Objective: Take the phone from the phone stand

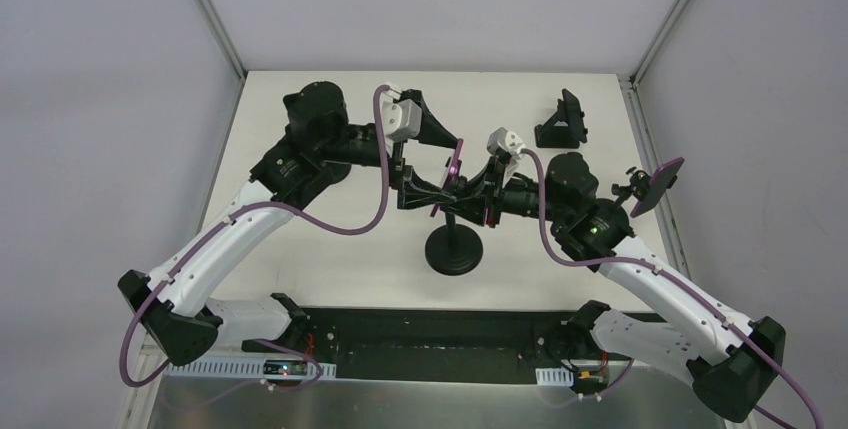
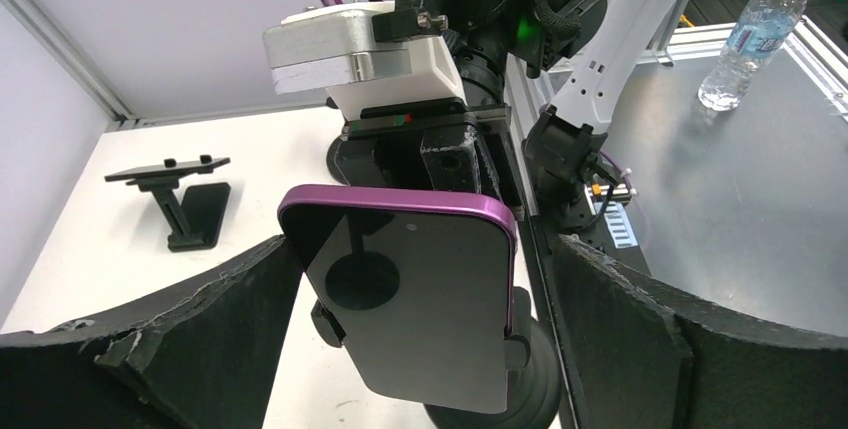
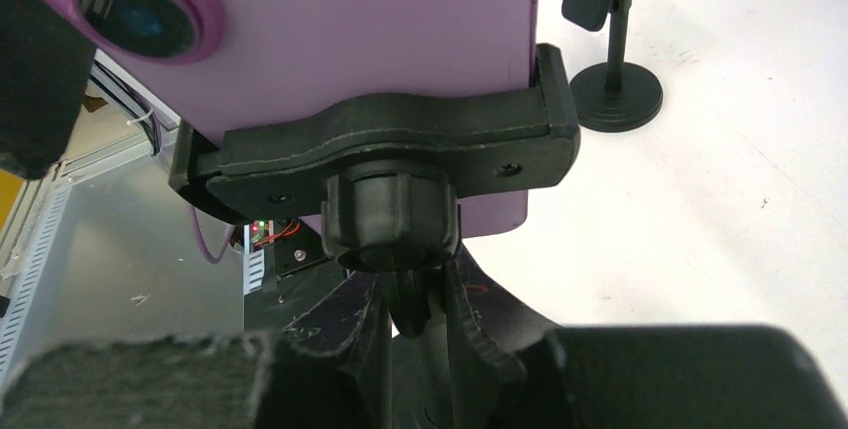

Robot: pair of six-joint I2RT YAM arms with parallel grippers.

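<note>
A purple phone (image 1: 452,164) (image 2: 400,289) (image 3: 360,19) sits clamped in a black stand with a round base (image 1: 453,254) and a holder (image 3: 385,139) across its back. My left gripper (image 1: 429,164) stands open, one finger to each side of the phone, which faces it in the left wrist view. My right gripper (image 1: 470,199) is behind the holder, low on the stand beneath the knob (image 3: 390,219); its fingers are part closed around the neck, and whether they touch it I cannot tell.
Another black stand (image 1: 562,125) (image 2: 190,209) is at the table's back right, and a purple phone on a mount (image 1: 655,187) at the right edge. A water bottle (image 2: 750,39) stands beyond. The table's front left is clear.
</note>
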